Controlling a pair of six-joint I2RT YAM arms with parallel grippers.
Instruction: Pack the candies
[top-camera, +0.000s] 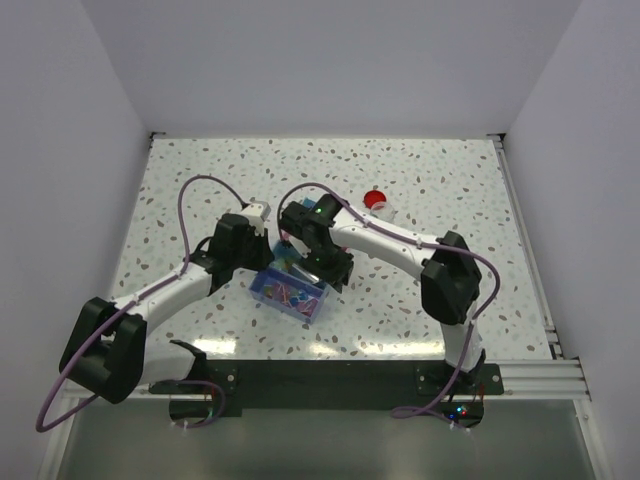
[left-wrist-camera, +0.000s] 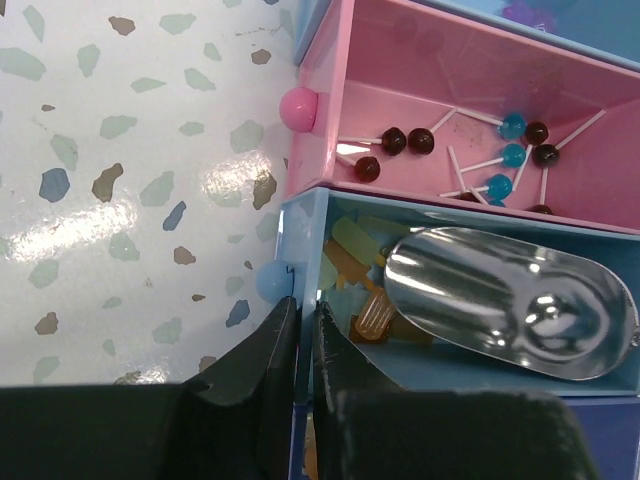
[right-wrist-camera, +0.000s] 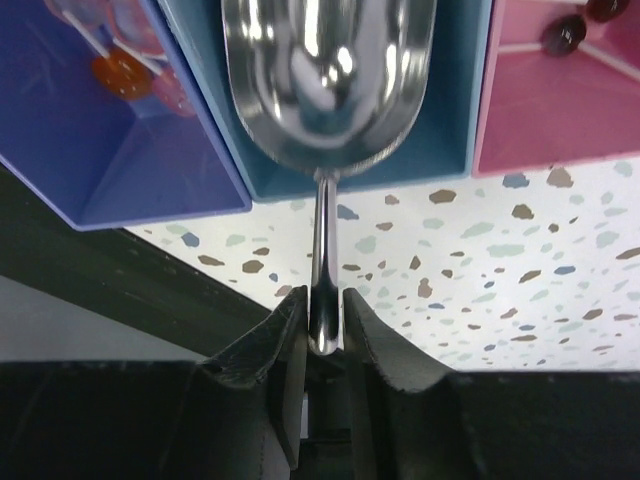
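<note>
My left gripper is shut on the end wall of the light blue bin (left-wrist-camera: 490, 222), which holds wrapped candies (left-wrist-camera: 355, 240) and a metal scoop (left-wrist-camera: 490, 300). In the right wrist view the scoop (right-wrist-camera: 325, 90) lies in that bin with its handle (right-wrist-camera: 325, 240) reaching out over the rim. The fingertips of my right gripper are either side of the handle's end; whether they grip it is unclear.
A pink bin (left-wrist-camera: 480, 70) with lollipops and a dark blue bin (right-wrist-camera: 150, 180) flank the light blue one. A red round object (top-camera: 375, 199) stands behind. Table is clear on both sides.
</note>
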